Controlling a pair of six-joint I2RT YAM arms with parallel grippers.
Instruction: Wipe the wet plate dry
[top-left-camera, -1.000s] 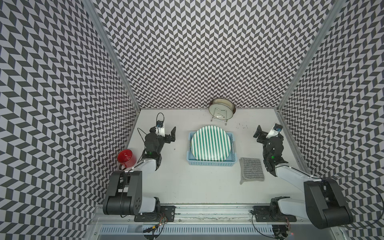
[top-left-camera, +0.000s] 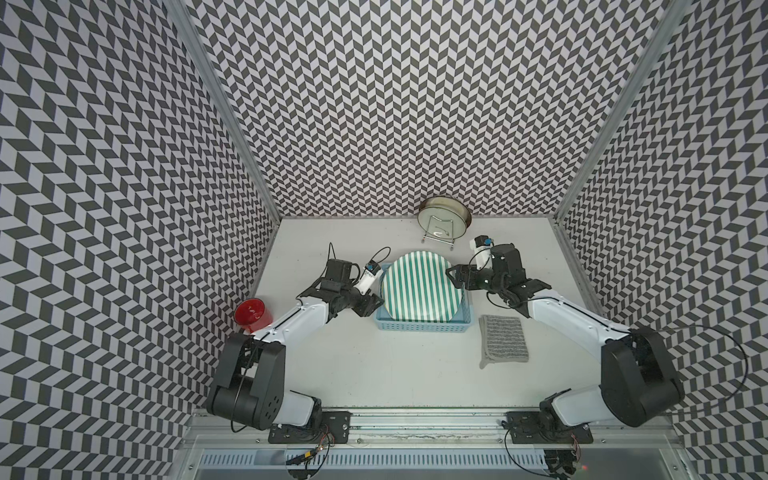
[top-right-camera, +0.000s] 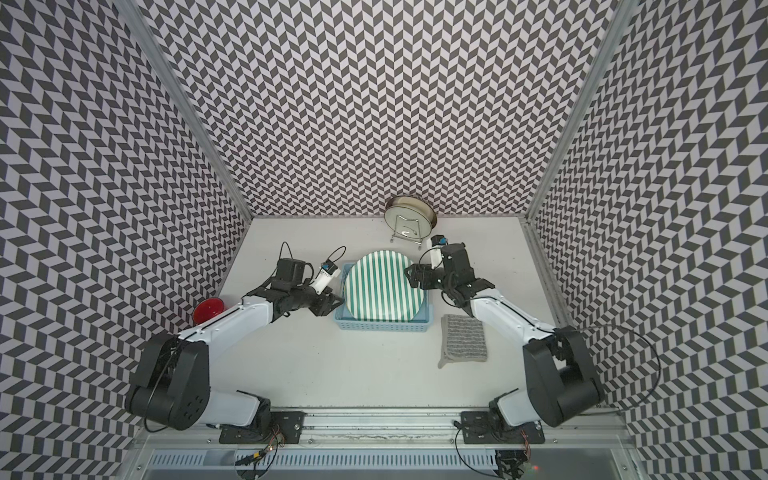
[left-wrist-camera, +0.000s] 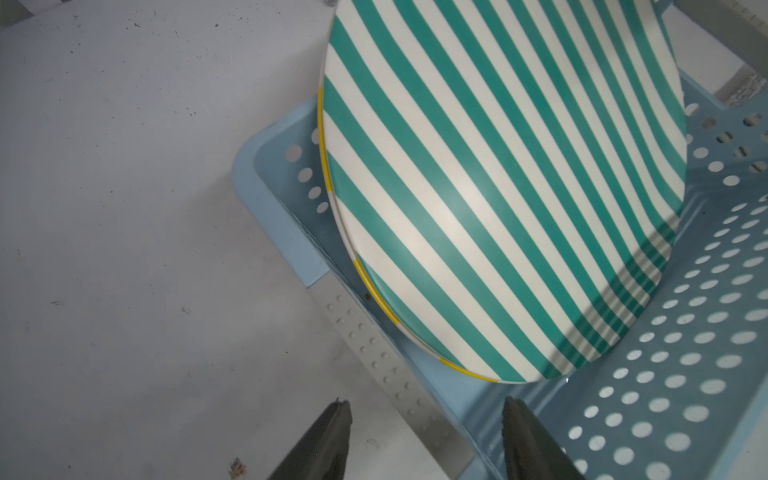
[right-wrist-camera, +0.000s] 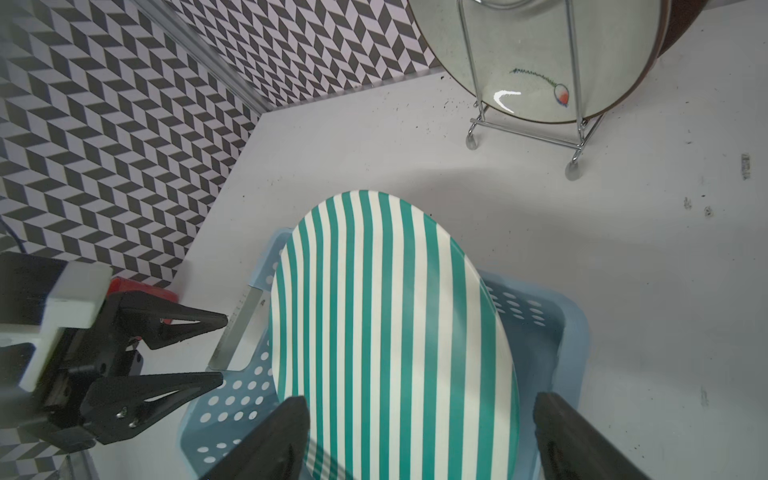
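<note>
A round plate with green and white stripes (top-left-camera: 421, 286) rests tilted in a light blue basket (top-left-camera: 422, 325). In the left wrist view, the plate's yellow-marked edge faces my left gripper, which is open at the basket's left side with the rim between its fingers. My right gripper is open too, above the plate's right part; its fingers (right-wrist-camera: 572, 436) appear on either side of the striped surface, but contact cannot be told. A grey cloth (top-left-camera: 503, 339) lies flat on the table to the right of the basket. Wetness on the plate is not discernible.
Behind the basket, plates (top-left-camera: 444, 217) stand in a wire rack (right-wrist-camera: 524, 137). A red mug (top-left-camera: 252, 314) sits at the far left beside the left arm. The table in front of the basket is clear.
Both grippers have come inward: the left moved right to the basket's side, the right moved left over the plate's edge. Plate, basket and cloth have stayed put.
</note>
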